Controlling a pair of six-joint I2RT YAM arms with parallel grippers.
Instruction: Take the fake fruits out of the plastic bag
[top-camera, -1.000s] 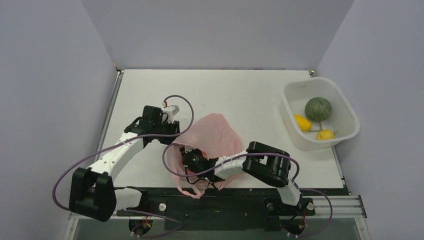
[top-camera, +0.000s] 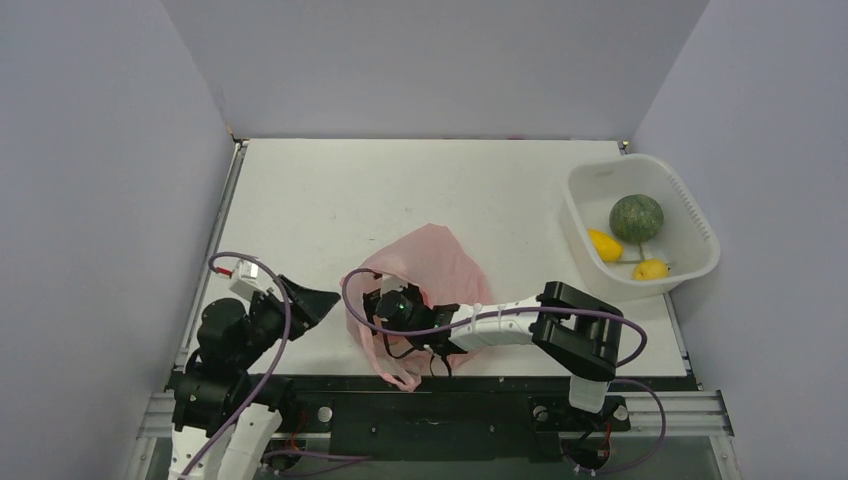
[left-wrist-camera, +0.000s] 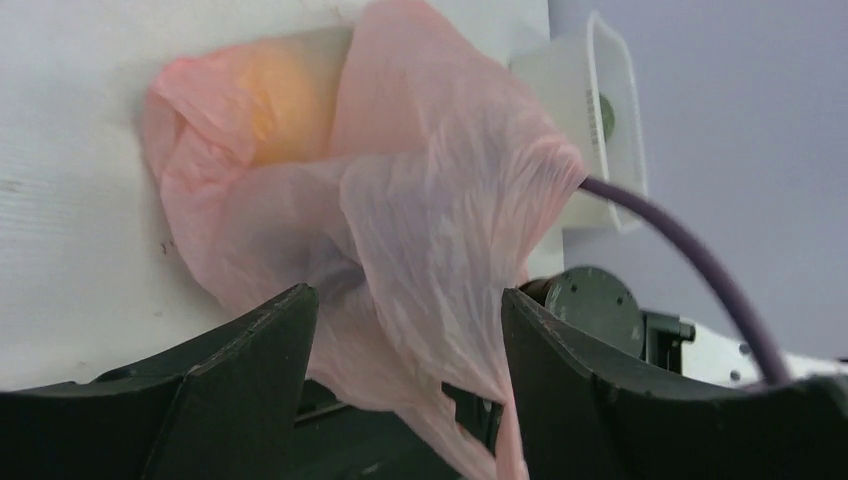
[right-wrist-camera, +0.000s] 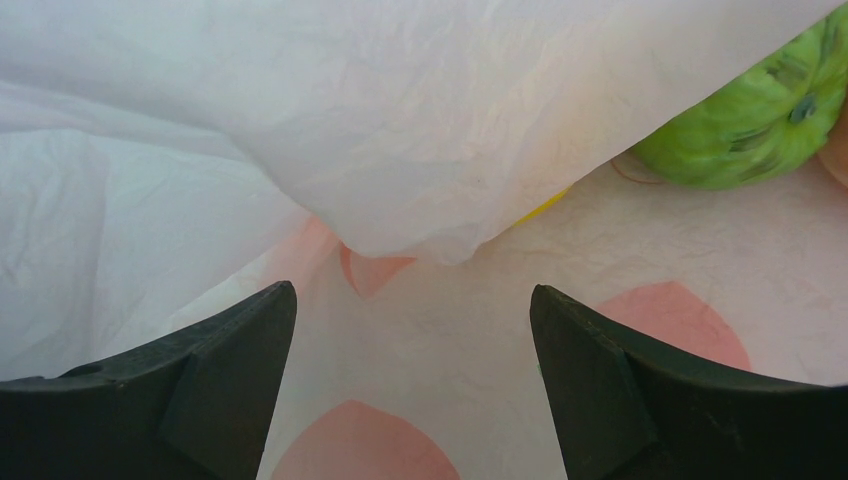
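The pink plastic bag (top-camera: 455, 265) lies spread at the front middle of the table. My right gripper reaches into its mouth, open, with only bag film around and below its fingers (right-wrist-camera: 215, 370). Inside the bag, the right wrist view shows a green fruit (right-wrist-camera: 745, 125), part of an orange one (right-wrist-camera: 837, 150) and a sliver of something yellow (right-wrist-camera: 545, 204), mostly behind the film. Left of the bag, my left gripper stands open, facing it. An orange shape (left-wrist-camera: 290, 105) shows through the film in the left wrist view.
A white bin (top-camera: 578, 235) at the right holds a green melon-like fruit (top-camera: 636, 218) and two yellow fruits (top-camera: 652, 269). The back of the table (top-camera: 400, 180) is bare. Purple cables loop over both arms.
My left arm has drawn back from the bag's edge, left and toward the front. The right gripper has shifted slightly rightward, still at the bag's mouth, and the bag's front folds have moved.
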